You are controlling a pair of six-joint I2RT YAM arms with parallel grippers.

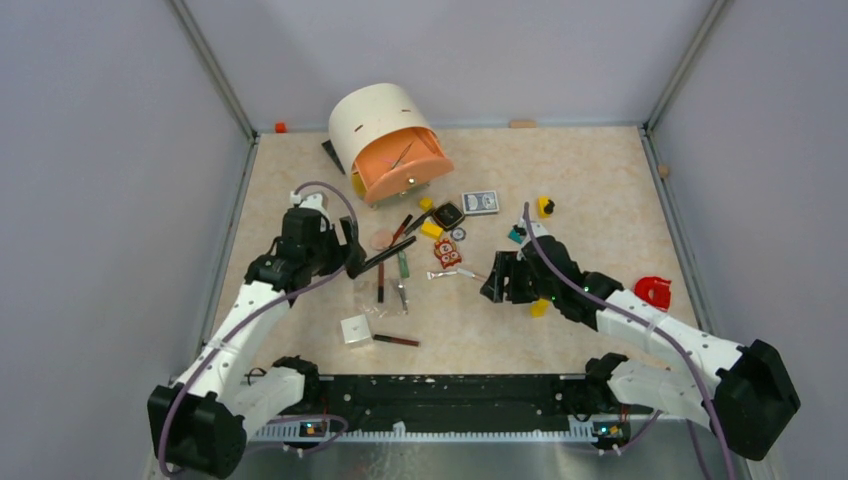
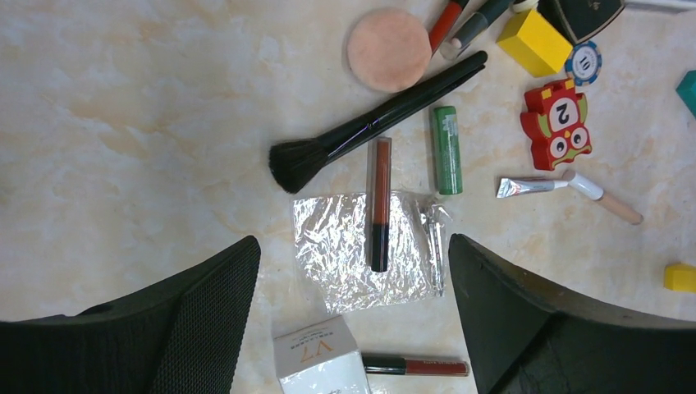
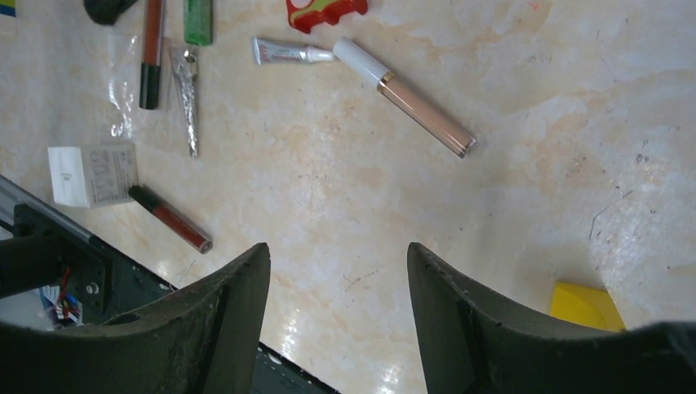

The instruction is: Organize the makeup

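My left gripper hovers, fingers apart, above a lip gloss (image 2: 380, 205) on a clear packet, near the brush (image 2: 369, 123), pink puff (image 2: 389, 49), green tube (image 2: 447, 149) and white box (image 2: 320, 357). My right gripper is open over bare tabletop, near a concealer (image 3: 423, 111), a small silver tube (image 3: 287, 51) and a dark red gloss (image 3: 172, 217). The organizer (image 1: 370, 125) stands at the back with its orange drawer (image 1: 410, 175) holding a thin item.
A red owl toy (image 1: 447, 252), yellow blocks (image 1: 431, 229), cards (image 1: 480, 202) and a black compact (image 1: 448, 215) lie mid-table. A red object (image 1: 652, 291) is at the right. The back right is mostly clear.
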